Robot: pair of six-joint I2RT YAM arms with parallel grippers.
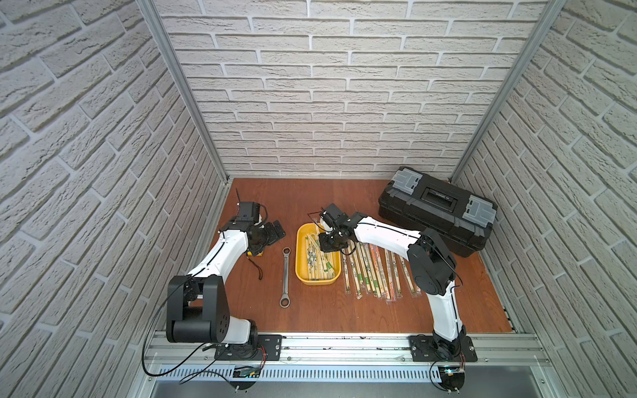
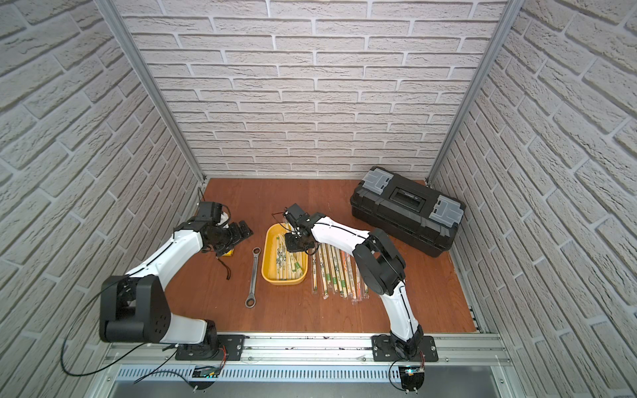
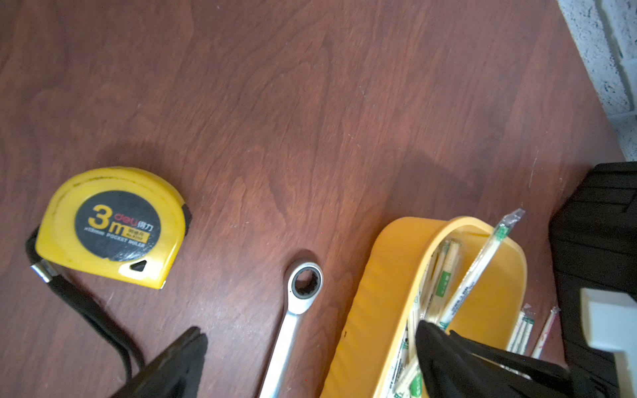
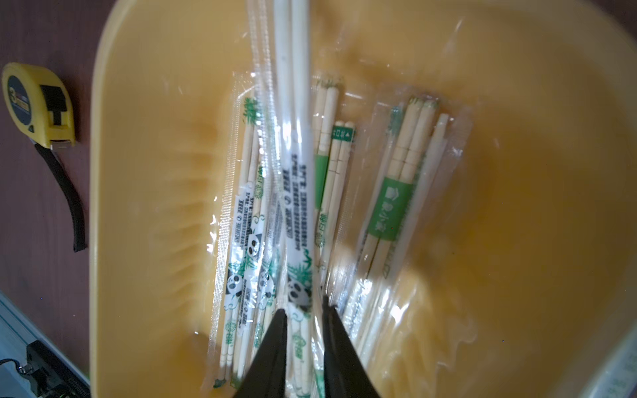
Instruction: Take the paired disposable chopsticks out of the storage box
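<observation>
The yellow storage box (image 1: pixel 317 281) holds several wrapped pairs of chopsticks (image 4: pixel 401 199). My right gripper is over the box, shut on a wrapped pair of panda chopsticks; in the left wrist view a pair rises diagonally above the box's rim. My left gripper stands open at the left, above the yellow tape measure (image 3: pixel 112 225), with nothing between its fingers.
More wrapped chopsticks (image 1: pixel 371 272) lie in a row right of the box. A double-ended wrench (image 1: pixel 285 277) lies left of it. A black toolbox (image 1: pixel 438 209) stands at the back right. The table behind the box is clear.
</observation>
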